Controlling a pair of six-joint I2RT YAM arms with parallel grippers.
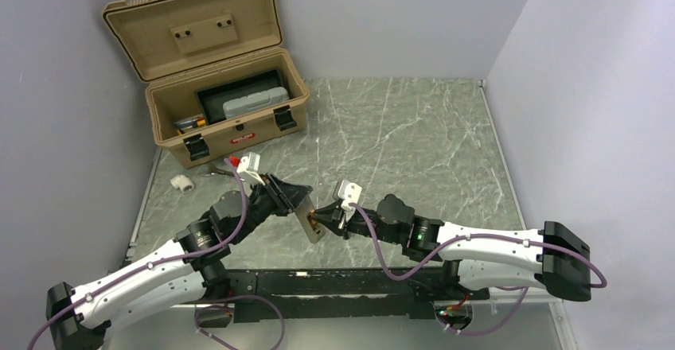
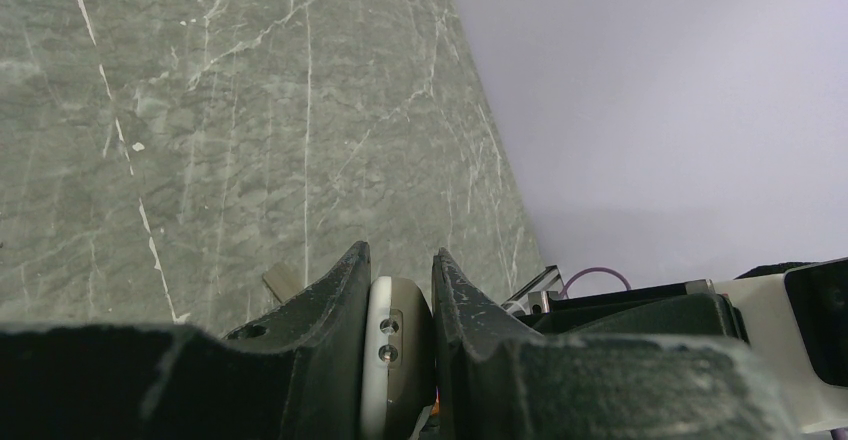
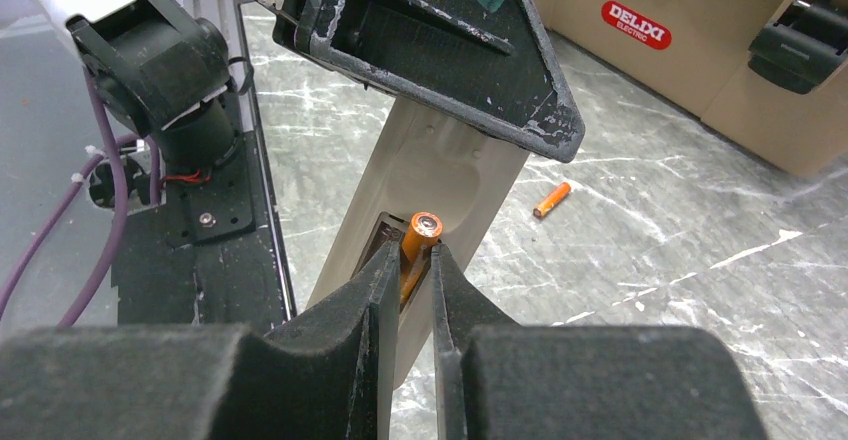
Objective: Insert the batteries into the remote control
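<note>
The remote control (image 1: 309, 223), with its battery compartment facing my right gripper, is held by my left gripper, shut on it. In the right wrist view its pale back (image 3: 445, 170) hangs tilted below the left gripper's housing. An orange battery (image 3: 423, 230) stands at an angle in the compartment, its end raised. My right gripper has its fingertips around that battery, part open; whether they grip it cannot be told. Another orange battery (image 3: 552, 199) lies loose on the marble table.
The open tan toolbox (image 1: 179, 139) stands at the back left, with tools and a white object (image 1: 181, 183) near it. The table (image 1: 406, 135) is clear at the back right. Grey walls border both sides.
</note>
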